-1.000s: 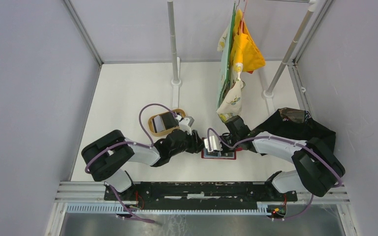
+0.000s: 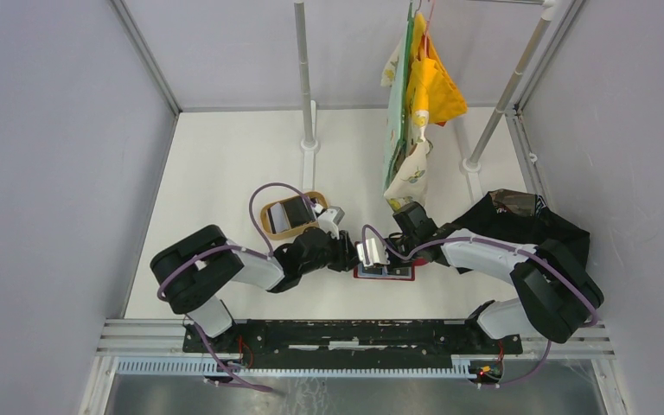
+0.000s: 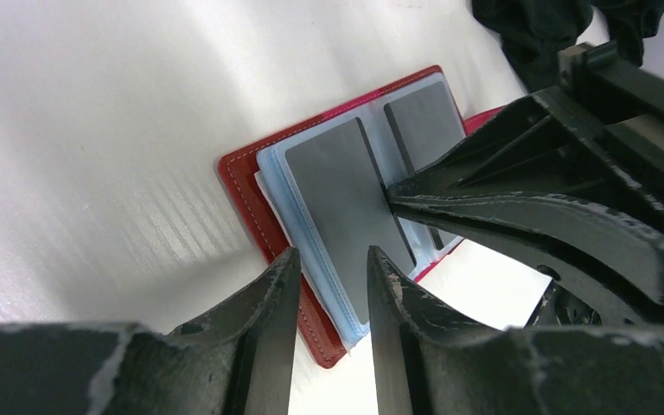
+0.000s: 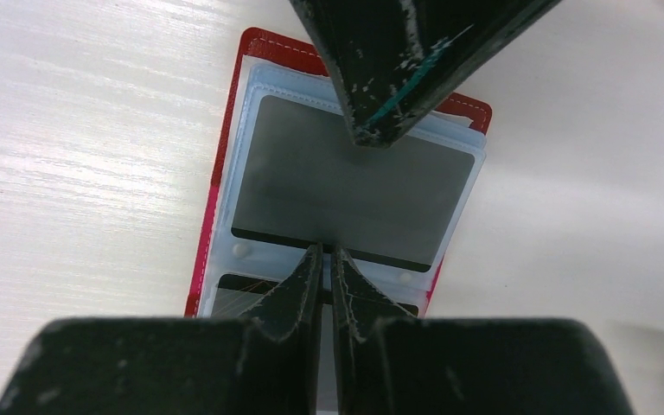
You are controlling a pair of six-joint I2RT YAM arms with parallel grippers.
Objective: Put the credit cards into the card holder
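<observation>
The red card holder [image 3: 242, 190] lies on the table with clear blue sleeves holding dark grey cards [image 3: 337, 216]. My left gripper is at the holder's left end, fingers narrowly parted over the sleeve's edge; whether anything is between them is unclear. My right gripper has its fingertips together on the strip between two card pockets [image 4: 354, 194]; nothing clear shows between them. The top view shows both grippers close together at the holder [image 2: 385, 277], partly covering it.
An orange tray [image 2: 275, 230] with cards stands behind my left arm. Hanging cloths [image 2: 428, 78] are at the back, a black bag [image 2: 527, 225] at right, and white poles rise from the table. The left of the table is clear.
My left arm and gripper have shifted slightly right, toward the holder. The right arm has barely moved.
</observation>
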